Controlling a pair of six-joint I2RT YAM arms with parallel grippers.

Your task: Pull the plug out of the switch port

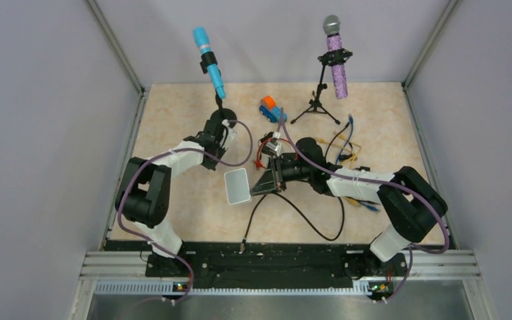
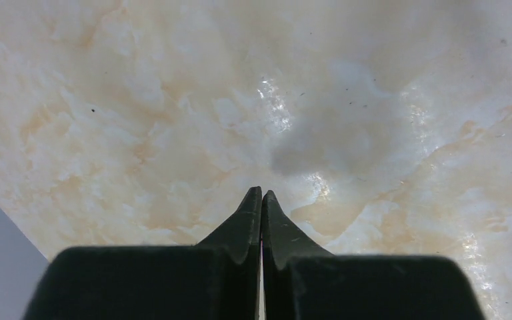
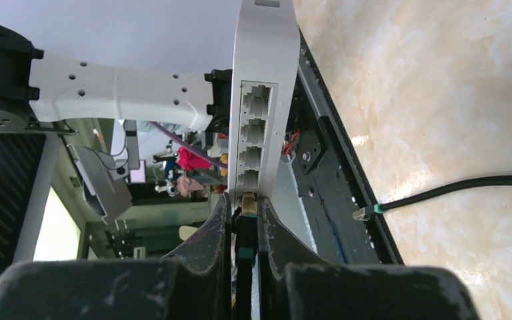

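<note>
The white switch (image 3: 281, 60) with a grey top face (image 1: 237, 187) is off to the side of my left gripper and at the tip of my right one. In the right wrist view, several empty ports line its edge, and the plug (image 3: 246, 227) meets the lower end of that row, seemingly still seated there. My right gripper is shut on this black plug. Over bare table, left of the switch, my left gripper is shut with nothing between its fingers.
The plug's black cable (image 1: 305, 220) loops across the table, its free end (image 3: 367, 212) at the front edge. A red cable (image 1: 259, 163) lies behind the switch, with yellow and blue cables (image 1: 351, 143) to the right. A toy car (image 1: 273, 111) and two microphone stands are at the back.
</note>
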